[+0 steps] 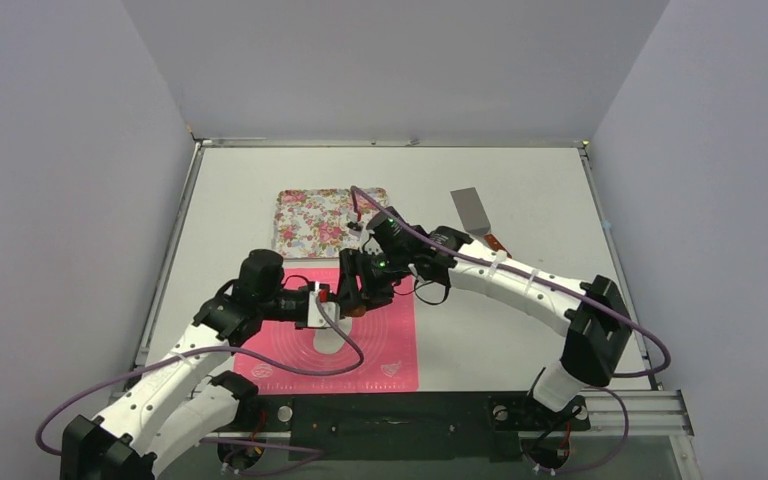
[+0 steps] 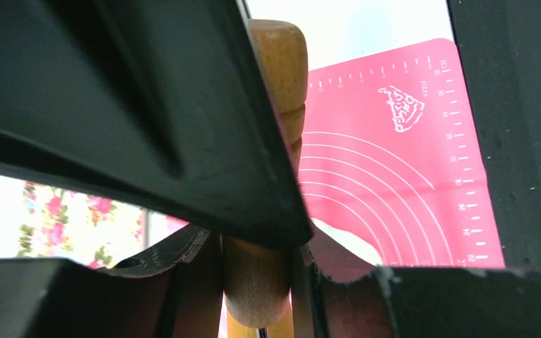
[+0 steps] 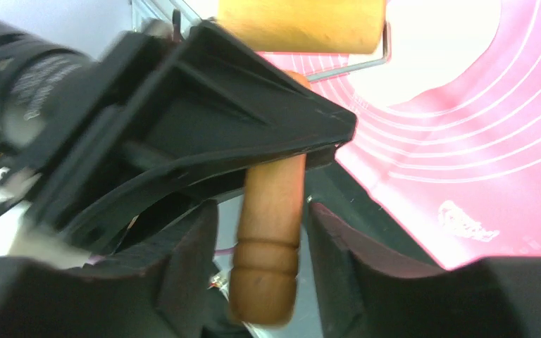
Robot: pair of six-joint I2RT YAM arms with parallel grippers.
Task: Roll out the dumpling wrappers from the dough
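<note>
Over the pink mat (image 1: 385, 365), both grippers meet above a white dough round (image 3: 437, 35). The left gripper is shut on the wooden handle of a roller, whose wooden cylinder (image 3: 299, 21) shows at the top of the right wrist view. The right gripper is part open, its fingers either side of that same handle in its own view. Its dark body covers much of the left wrist view.
A floral board (image 1: 305, 215) lies behind the mat. A spatula (image 1: 470, 210) with a brown handle lies at the back right. The table's right side beside the mat is clear.
</note>
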